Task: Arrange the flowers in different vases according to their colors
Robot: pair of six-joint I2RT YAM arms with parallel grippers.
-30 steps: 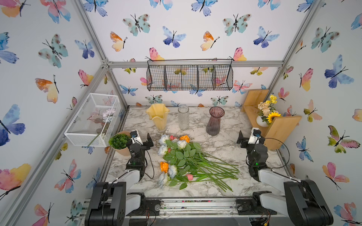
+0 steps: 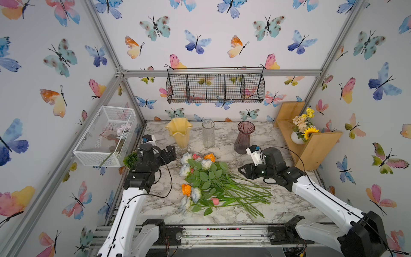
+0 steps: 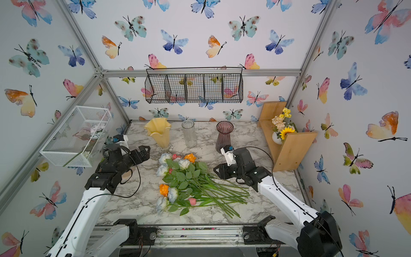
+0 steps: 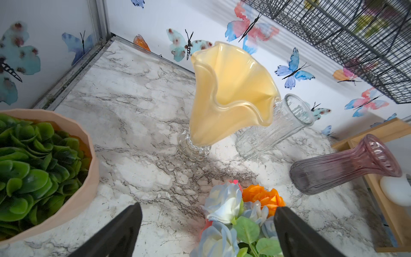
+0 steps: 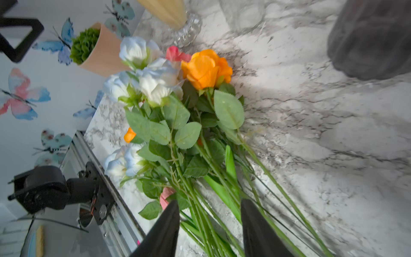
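A pile of artificial roses, orange, pink and pale blue-white, lies with leaves and long stems on the marble table. Behind stand a yellow vase, a clear vase and a purple vase. My left gripper is open and empty, above the pile's left end, facing the yellow vase. My right gripper hangs over the stems with its fingers apart; whether they touch any stem is unclear, and none appears held.
A potted succulent is at the left, near a white mesh basket. A wooden shelf with flowers stands at the right. A wire rack hangs on the back wall. Table space at the front right is clear.
My right gripper has swung left from the right side of the table to over the stems. My left arm has stretched forward and its gripper moved slightly up and right.
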